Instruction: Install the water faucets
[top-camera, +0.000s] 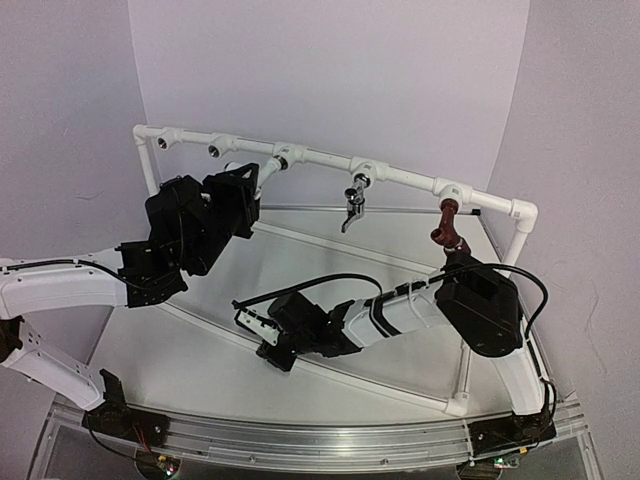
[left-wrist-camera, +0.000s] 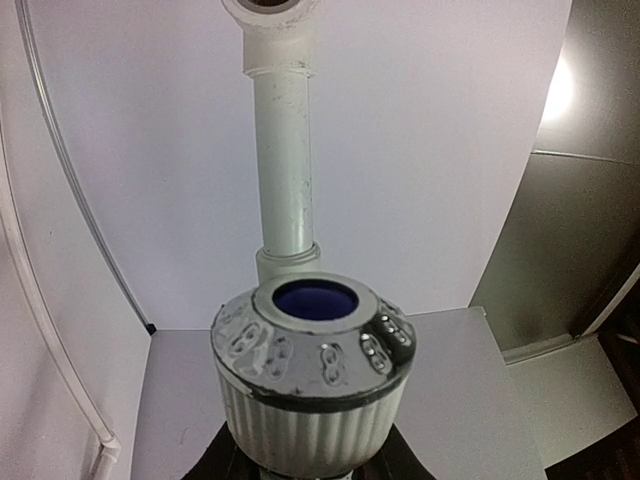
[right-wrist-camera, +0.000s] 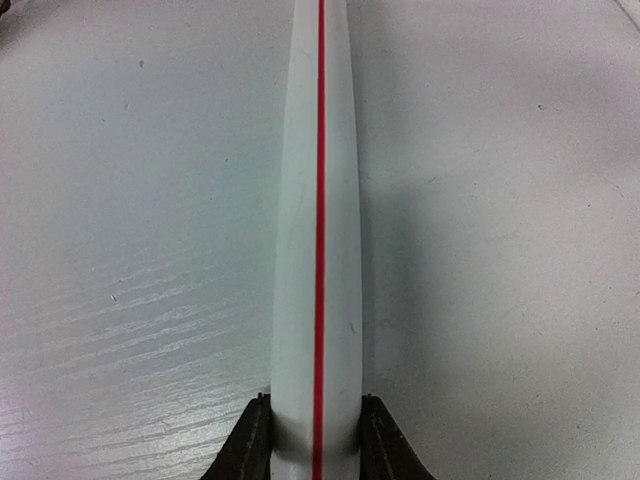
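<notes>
A white faucet with a chrome-topped knob and a dark blue centre sits in my left gripper, whose black fingers are shut on it from both sides. From above, the faucet's white end meets the mouth of the middle tee; how deep it sits cannot be made out. A chrome faucet hangs in the tee to its right, and a dark red faucet in the rightmost tee. Down low, my right gripper is shut on the frame's white bottom pipe, which has a red stripe.
Two tees at the left of the top pipe have empty mouths. The right forearm crosses the frame below the hanging faucets. Behind the frame stand plain pale walls.
</notes>
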